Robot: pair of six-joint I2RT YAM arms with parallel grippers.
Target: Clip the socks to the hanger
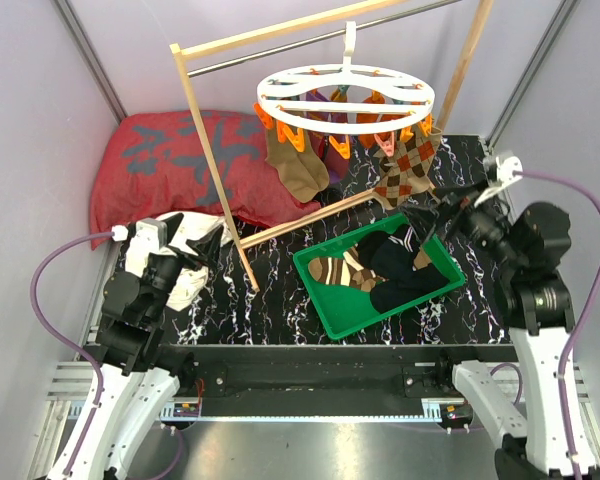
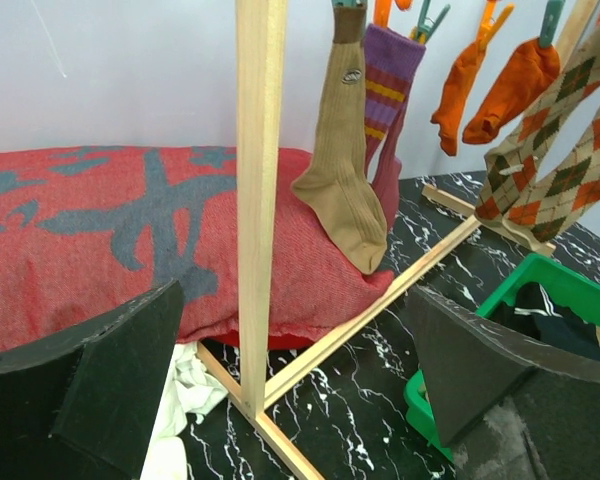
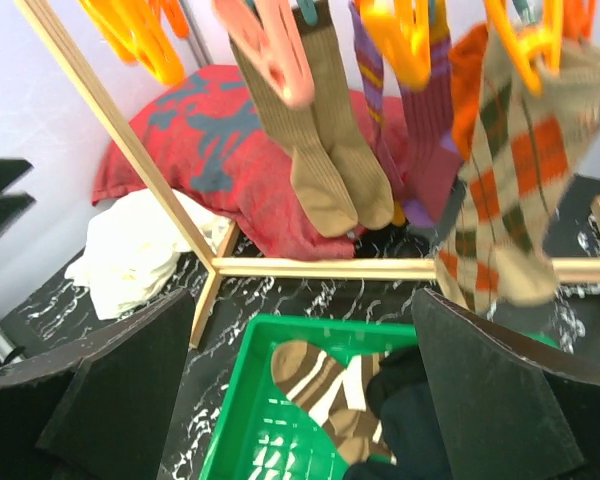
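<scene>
A white round hanger [image 1: 345,129] with clips hangs from a wooden frame, holding olive socks [image 1: 295,165], purple, orange and argyle socks [image 1: 405,170]. The green bin [image 1: 330,310] below holds brown striped socks [image 3: 310,375] and dark socks [image 1: 400,285]. My left gripper [image 1: 206,250] stands open at the left, beside the frame's post, nothing between its fingers. My right gripper [image 1: 425,215] is raised over the bin's right end, open and empty, with the hanger's clips and socks ahead of it in the right wrist view.
A red cushion [image 1: 170,170] fills the back left, with a white cloth [image 2: 195,385] before it. Wooden base bars [image 1: 300,222] cross the black marble surface behind the bin. The marble left of the bin is mostly clear.
</scene>
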